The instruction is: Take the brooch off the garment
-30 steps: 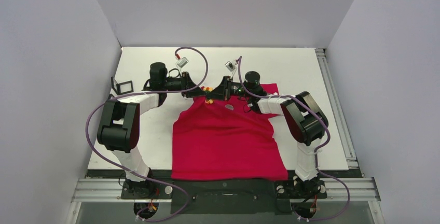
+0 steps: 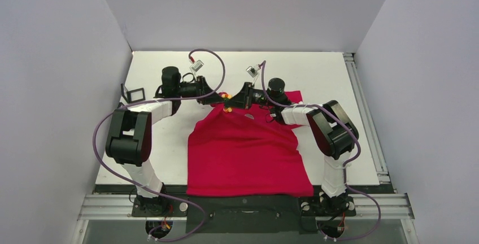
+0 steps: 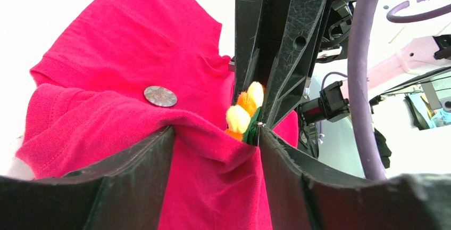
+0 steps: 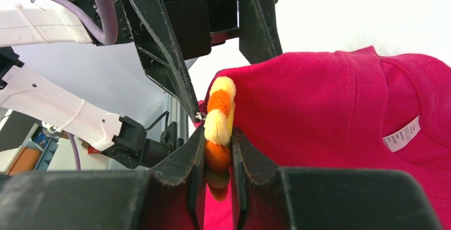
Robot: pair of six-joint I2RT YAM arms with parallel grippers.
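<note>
The brooch (image 4: 218,126), a strip of yellow and orange pompoms with green behind, stands upright between the fingers of my right gripper, which touch it on both sides. A small metal piece (image 4: 200,116) shows at its edge, close to a fingertip of my left gripper. That left gripper is open, its fingers astride a raised fold of the red garment (image 3: 197,126). In the left wrist view the brooch (image 3: 245,110) sits right at the fold. Whether its pin still passes through the cloth is hidden. From above, both grippers meet over the garment (image 2: 243,165).
A grey oval patch (image 3: 160,96) lies on the garment, and a white label (image 4: 402,134) shows inside its neck. Purple cables (image 2: 214,57) loop over both arms. White table (image 2: 164,165) is bare to the right of the garment, while a small black-framed object sits on the left.
Both grippers have shifted only slightly, the left one a little up and to the left in the top view. The garment lies much as before.
</note>
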